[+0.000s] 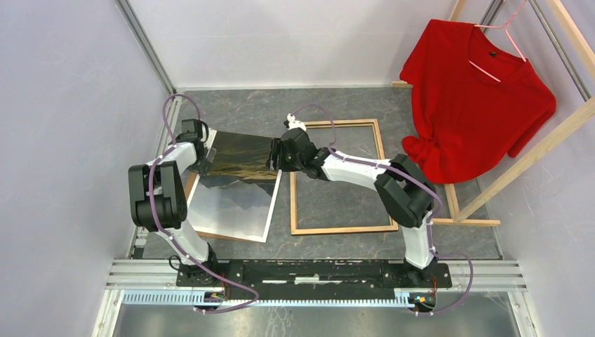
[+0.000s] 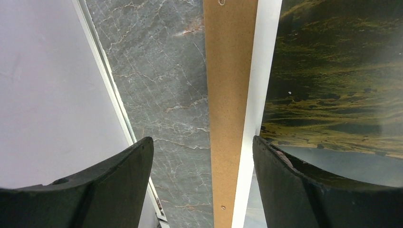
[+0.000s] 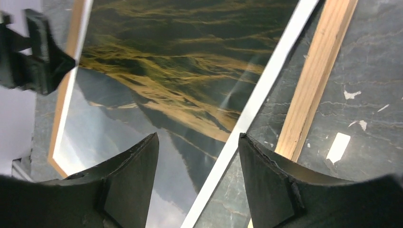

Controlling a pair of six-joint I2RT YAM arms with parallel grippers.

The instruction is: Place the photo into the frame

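Observation:
The photo [image 1: 235, 196], a dark golden landscape over pale grey with a white border, lies on a brown board [image 2: 225, 95] that shows along its left edge. My left gripper is open over that edge, its right finger beside the white border. My right gripper is open over the photo's right white border, close to the wooden frame's left side. The empty wooden frame [image 1: 344, 229] lies flat to the right of the photo.
A red shirt [image 1: 470, 105] hangs on a wooden rack at the right. Pale walls border the grey floor; bare floor [image 1: 245, 112] shows behind the photo.

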